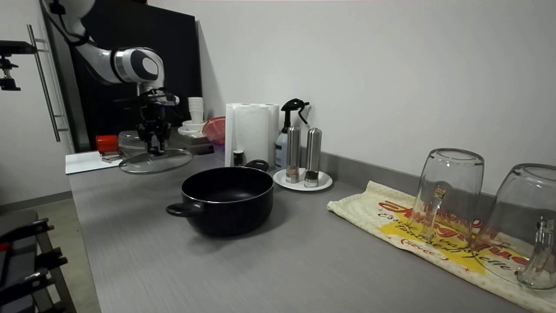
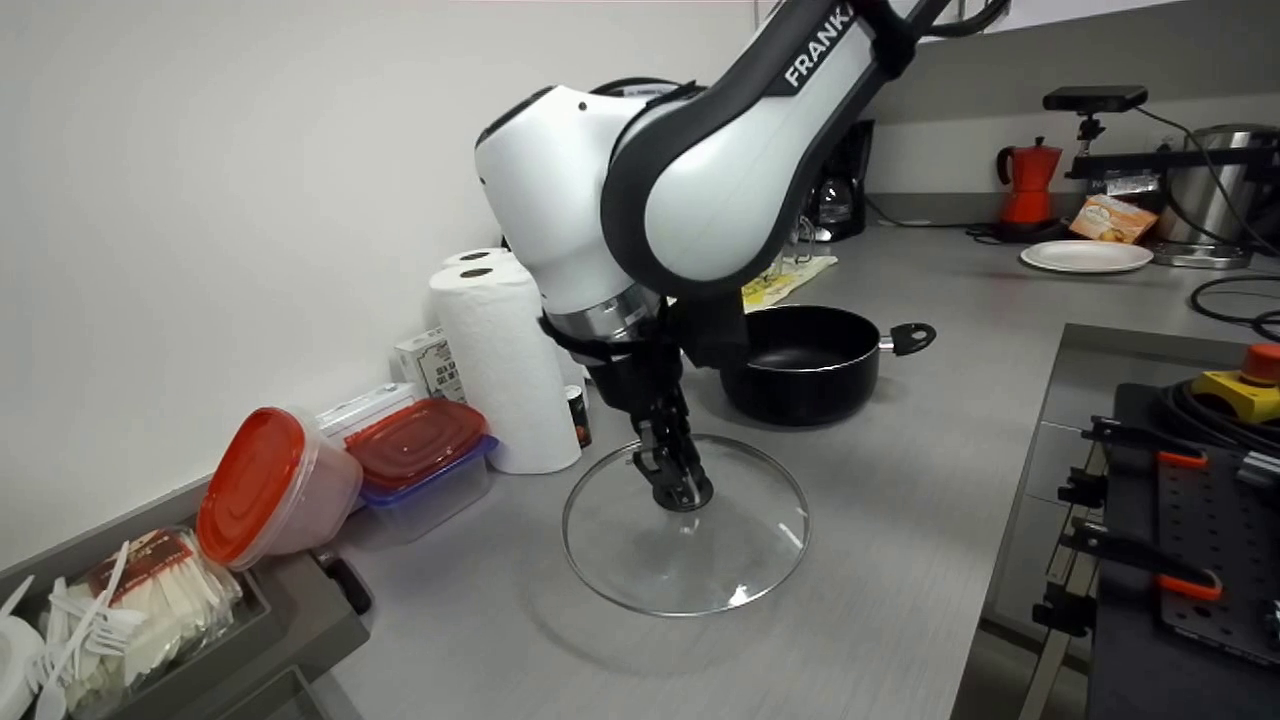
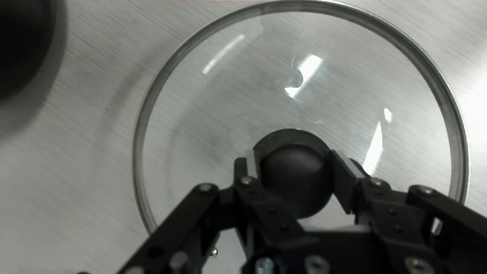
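A round glass lid (image 2: 732, 558) with a metal rim hangs above the counter, its shadow showing apart from it below. My gripper is shut on the lid's black knob (image 3: 296, 182), one finger on either side. In exterior view 1 the gripper (image 1: 154, 148) and the lid (image 1: 172, 160) are at the far left, behind the pot. The black pot (image 1: 229, 206) stands uncovered on the counter with its inside showing. Only a dark edge of the pot (image 3: 23, 45) enters the wrist view at top left.
Paper towel rolls (image 2: 504, 360) and a plate with two steel mills (image 1: 302, 180) stand along the wall. Two glass mugs (image 1: 448, 193) rest on a printed cloth (image 1: 396, 219). Plastic containers (image 2: 420, 480) are on the wall side. The counter front is clear.
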